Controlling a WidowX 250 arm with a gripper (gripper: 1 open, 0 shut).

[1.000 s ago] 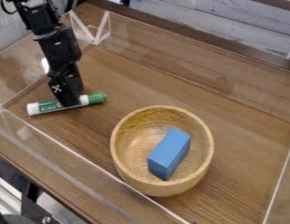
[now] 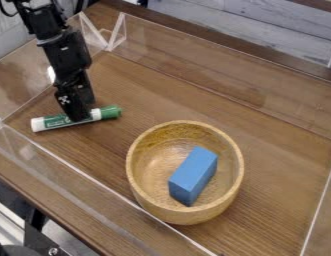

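Note:
My black gripper (image 2: 73, 100) hangs at the left, its fingertips low over a green and white cylinder (image 2: 100, 113) lying on the wooden table (image 2: 221, 75). The gripper looks open; whether the fingertips touch the cylinder is hard to tell.
A round light-wood bowl (image 2: 148, 150) at the lower right holds a blue box (image 2: 193, 175). The back and right of the table are clear. Clear panels border the left side.
The gripper has shifted very slightly at the cylinder; otherwise little has changed.

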